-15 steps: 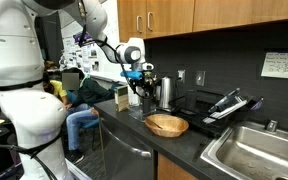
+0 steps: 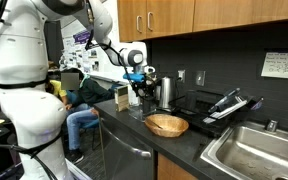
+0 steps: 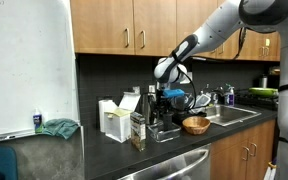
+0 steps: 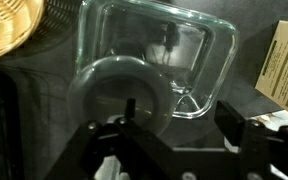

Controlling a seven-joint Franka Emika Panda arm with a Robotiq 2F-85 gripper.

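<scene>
In the wrist view my gripper is open, its two dark fingers well apart. One finger (image 4: 131,108) is over a round, see-through bowl or lid (image 4: 89,92), and the other lies out past its right side. The rim of the round piece runs through the gap; whether either finger touches it cannot be told. Behind it, a rectangular clear glass dish (image 4: 199,35) lies on the dark counter, partly overlapped by the round piece. From outside, the gripper (image 2: 144,88) is low over the counter, near the wicker basket, and small in view.
A wicker basket (image 2: 166,125) stands on the counter (image 2: 189,145) close to the glassware. Beyond are a kettle (image 2: 166,93), a dish rack (image 2: 219,108) and the sink (image 2: 254,150). A cardboard box (image 4: 284,65) lies right of the dish in the wrist view.
</scene>
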